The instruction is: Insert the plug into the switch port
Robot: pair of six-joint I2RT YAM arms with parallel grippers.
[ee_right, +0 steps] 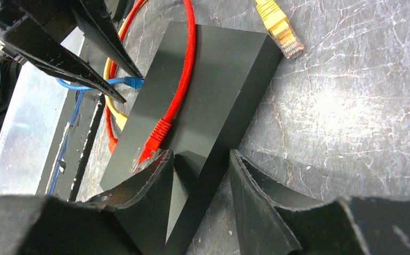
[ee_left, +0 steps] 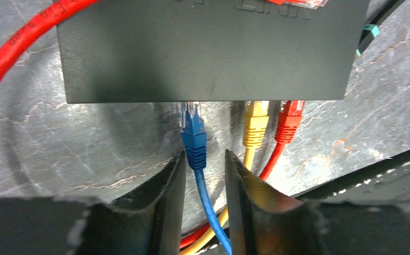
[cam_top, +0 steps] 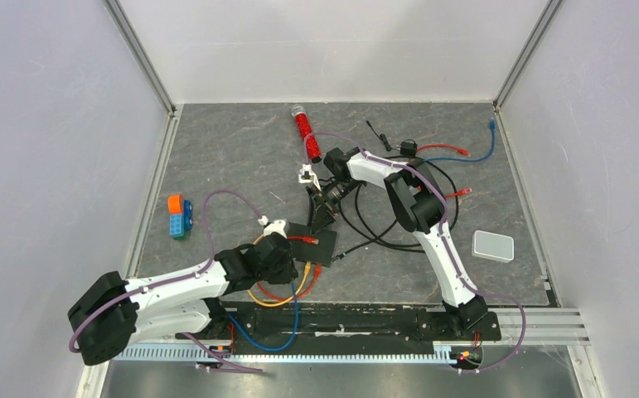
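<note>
The black switch [ee_left: 202,58] lies on the grey table. A blue plug [ee_left: 193,135] sits at its edge, its clear tip reaching to the case, beside a yellow plug [ee_left: 254,122] and a red plug [ee_left: 289,122]. My left gripper has its fingers apart around the blue cable, just behind the plug, not closed on it. In the right wrist view a loose red plug [ee_right: 155,138] lies on the switch's top. My right gripper stands open over the switch's corner and side.
A loose yellow plug [ee_right: 277,24] lies beside the switch. Black cables [cam_top: 382,245] coil to the right, a red cylinder [cam_top: 303,124] lies behind, a toy [cam_top: 179,217] is on the left and a white box [cam_top: 492,246] on the right.
</note>
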